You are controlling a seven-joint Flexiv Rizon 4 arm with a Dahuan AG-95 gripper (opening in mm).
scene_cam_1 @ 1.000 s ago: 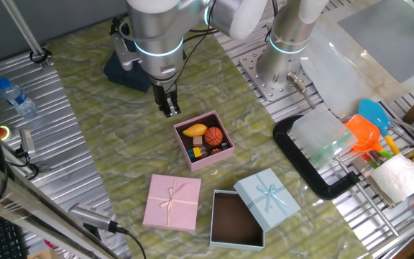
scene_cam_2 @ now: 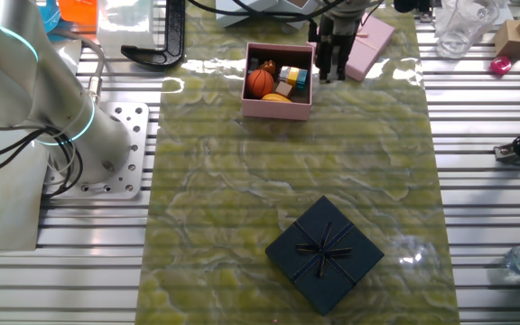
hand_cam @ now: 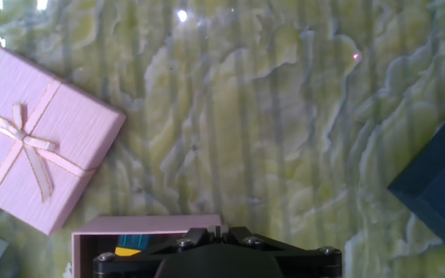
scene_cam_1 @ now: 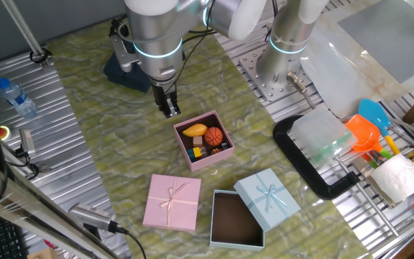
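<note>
My gripper [scene_cam_1: 169, 111] hangs above the mat, close to the open pink box [scene_cam_1: 182, 150]. Inside that box lie a yellow-orange toy fruit [scene_cam_1: 195, 130], a small basketball [scene_cam_1: 214, 136], a tan block [scene_cam_1: 198, 141] and a blue-and-yellow piece [scene_cam_1: 195, 152]. In the wrist view the dark fingers cover part of the pink box [hand_cam: 145, 225]. How far apart their tips stand is unclear, and no object shows held there. A pink lid with a ribbon bow [scene_cam_1: 172, 203] lies flat on the mat.
A light-blue lid [scene_cam_1: 268, 199] leans across the edge of an empty blue box [scene_cam_1: 236, 219]. The dark bowed box [scene_cam_2: 324, 255] stands apart, with bare mat [scene_cam_2: 224, 199] around it. A black clamp frame [scene_cam_1: 304, 162] and plastic utensils lie beside the mat.
</note>
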